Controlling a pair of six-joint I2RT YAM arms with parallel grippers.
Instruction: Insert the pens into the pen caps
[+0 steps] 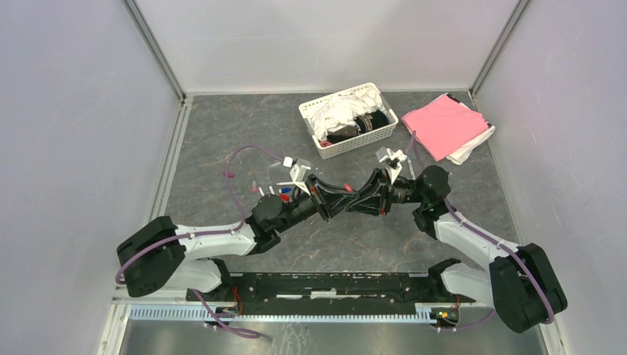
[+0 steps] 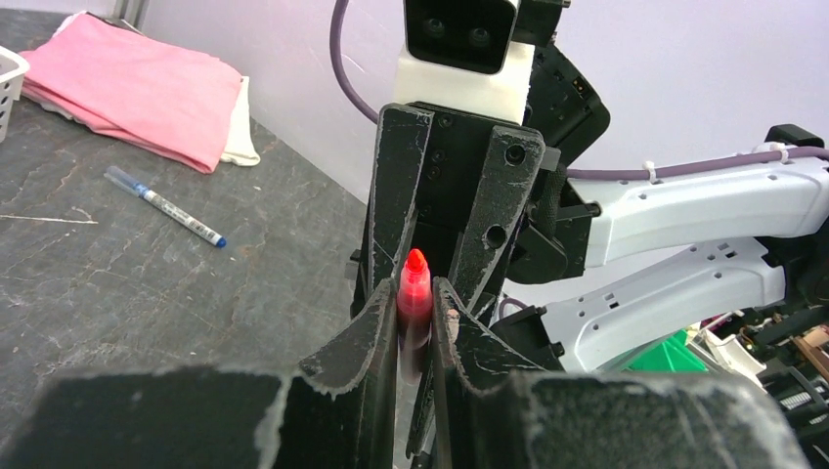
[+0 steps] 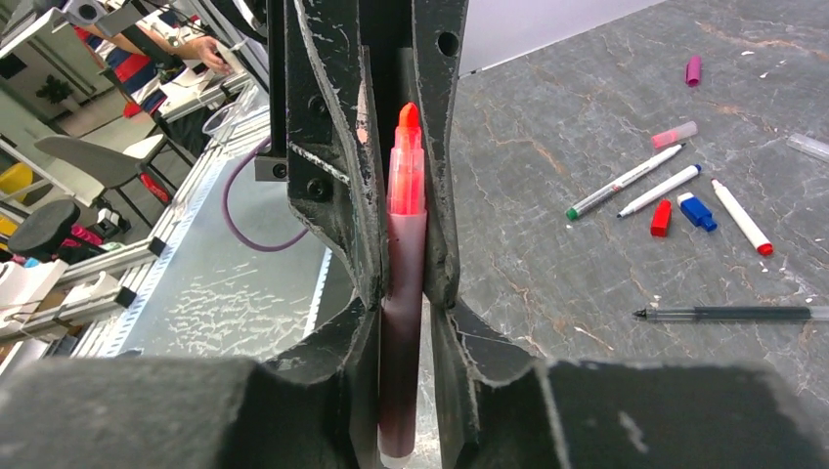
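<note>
An uncapped red highlighter pen (image 2: 414,313) stands nib up between the two grippers, which meet nose to nose near the middle of the table. Its upper part is pinched by my left gripper, shut on it. The pen's long pinkish barrel (image 3: 400,352) runs down between the fingers of my right gripper; a narrow gap shows beside the barrel there, so that gripper is partly open. Loose on the table lie a pink translucent cap (image 3: 675,134), a red cap (image 3: 661,218), a blue cap (image 3: 696,211) and a purple cap (image 3: 693,70).
Several pens lie near the caps, among them a green-tipped one (image 3: 624,182), a red-tipped one (image 3: 742,217) and a black one (image 3: 731,314). A blue-ended pen (image 2: 181,214) lies apart. At the back are a white basket (image 1: 355,143) and pink cloth (image 1: 448,126).
</note>
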